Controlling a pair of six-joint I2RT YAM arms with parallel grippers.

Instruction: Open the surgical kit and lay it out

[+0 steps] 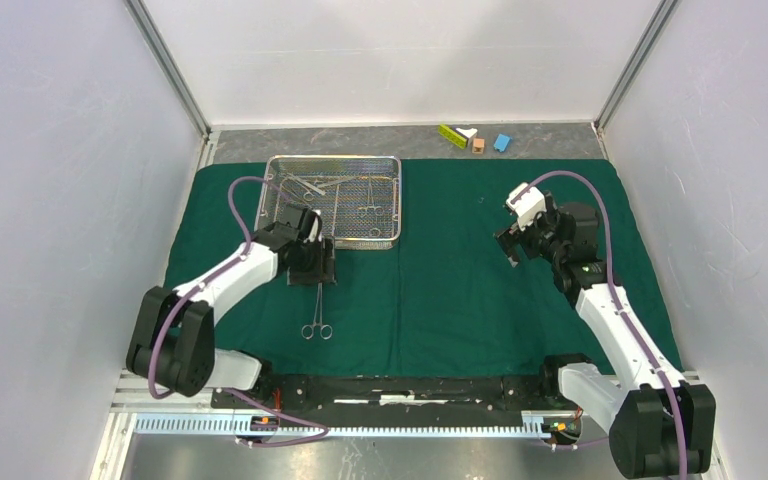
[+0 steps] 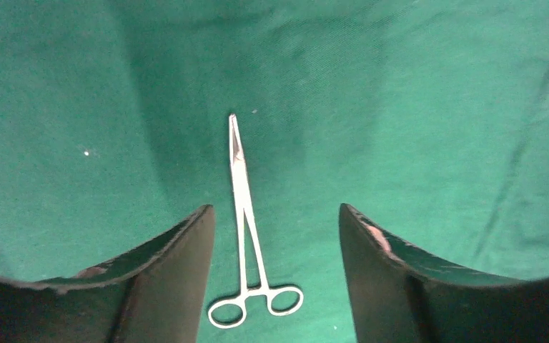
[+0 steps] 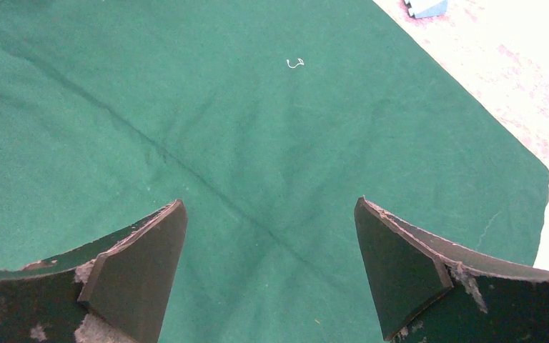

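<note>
A silver scissor-like clamp (image 2: 246,214) lies flat on the green cloth, its two finger rings toward the front edge. In the top view those rings (image 1: 317,331) show just in front of my left gripper (image 1: 312,277), which hides the clamp's tip. Seen from the left wrist, my left gripper is open above the clamp, its fingers apart and nothing held. The wire mesh basket (image 1: 397,200) stands at the back left, holding several metal instruments (image 1: 370,210). Over bare cloth on the right, my right gripper is open and empty.
Green cloth (image 1: 460,290) covers the table, with its middle and right free. Along the back strip lie a yellow-green block (image 1: 453,136), a small brown block (image 1: 478,146) and a blue block (image 1: 502,142). Walls rise on both sides and behind.
</note>
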